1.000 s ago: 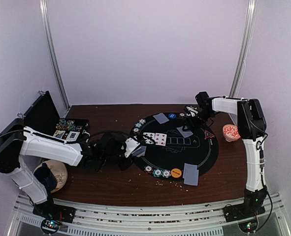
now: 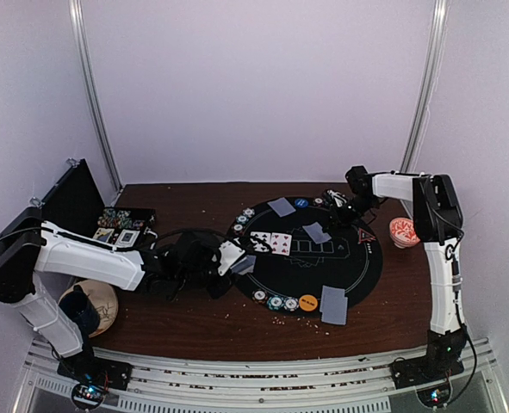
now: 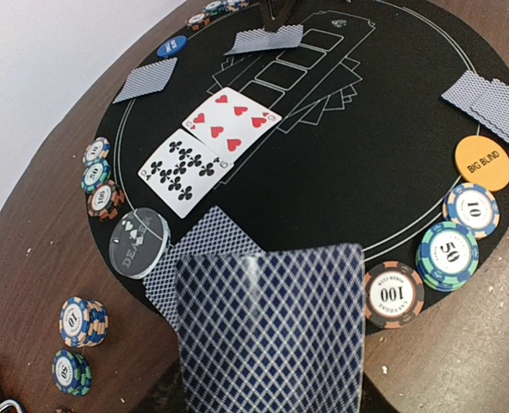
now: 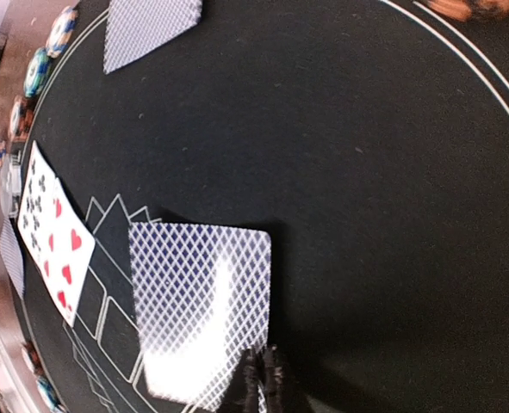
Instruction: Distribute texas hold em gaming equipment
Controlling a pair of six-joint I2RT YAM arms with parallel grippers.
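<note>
My left gripper (image 2: 228,262) is shut on a blue-backed card deck (image 3: 270,327), which fills the bottom of the left wrist view above a card lying at the mat's edge (image 3: 211,228). My right gripper is shut, its tips at the near edge of a face-down card (image 4: 198,292) on the black mat (image 2: 306,275); whether they grip it is unclear. A six of hearts (image 3: 228,120) and a club card (image 3: 185,172) lie face up. More face-down cards lie at the back (image 2: 282,206) and front right (image 2: 333,305).
Chips (image 3: 448,254) and a big blind button (image 3: 482,162) line the mat's near rim. An open case (image 2: 73,202), mug (image 2: 80,311) and coaster stand left; loose chip stacks (image 3: 83,323) sit beside the mat. A patterned bowl (image 2: 404,232) stands right.
My right gripper has shifted slightly, and the face-down card under it has slid a little toward the middle-left of the mat. The left arm is unchanged.
</note>
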